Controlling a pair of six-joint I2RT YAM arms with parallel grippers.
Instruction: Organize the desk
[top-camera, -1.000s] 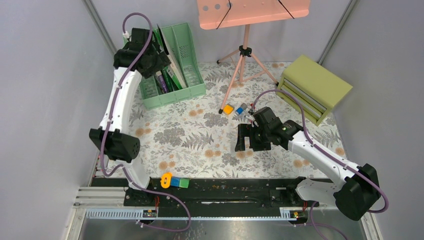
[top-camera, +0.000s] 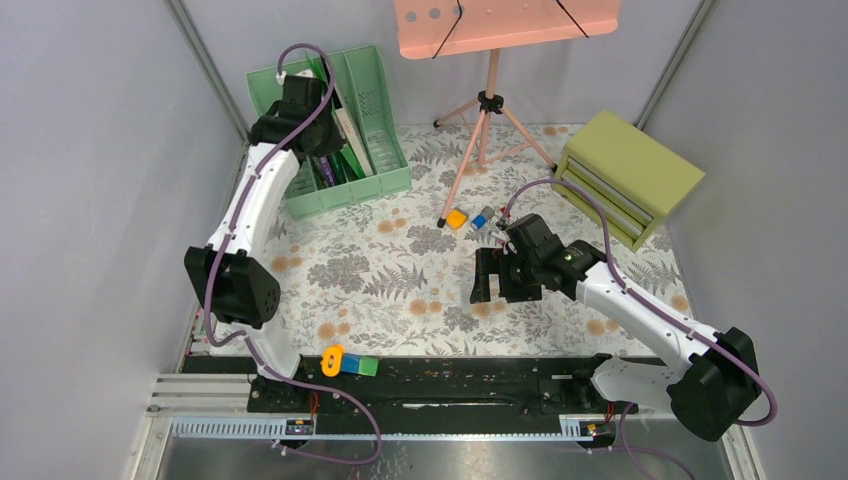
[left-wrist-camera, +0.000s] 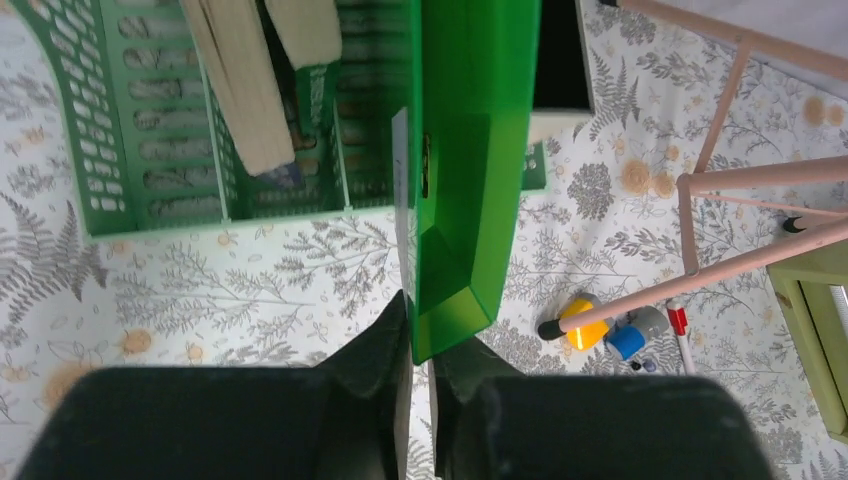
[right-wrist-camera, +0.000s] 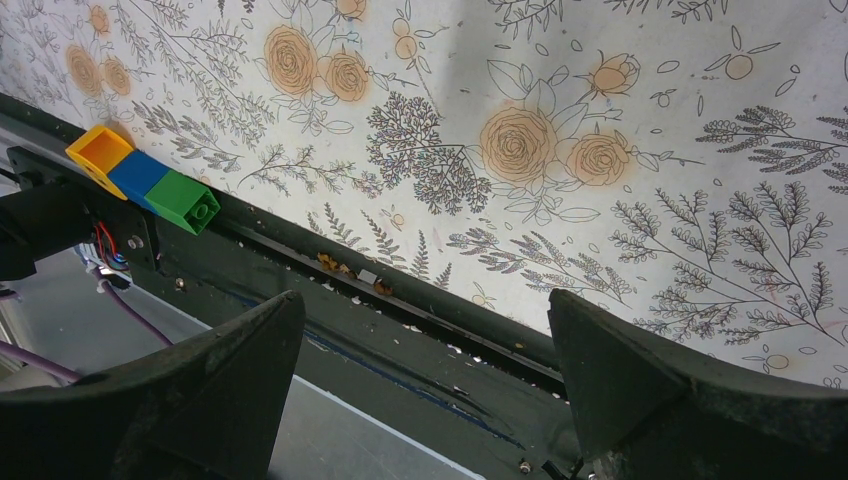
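Observation:
In the top view, my left gripper (top-camera: 322, 143) is over the green rack (top-camera: 352, 194) at the back left, among the upright folders and books. In the left wrist view, a bright green folder (left-wrist-camera: 472, 180) stands right at its fingertips. A narrow gap shows between the fingers; whether they grip the folder's edge is unclear. My right gripper is open and empty above the flowered table. A yellow, blue and green block strip (right-wrist-camera: 143, 180) lies at the table's front edge.
The pink music stand (top-camera: 483, 130) is right of the rack, with a yellow block (top-camera: 457, 218) and a blue-grey block (top-camera: 482, 218) by its foot. An olive drawer box (top-camera: 630, 170) stands at the back right. The middle of the table is clear.
My left gripper has moved slightly right and farther over the rack, among the folders. The right arm has stayed still.

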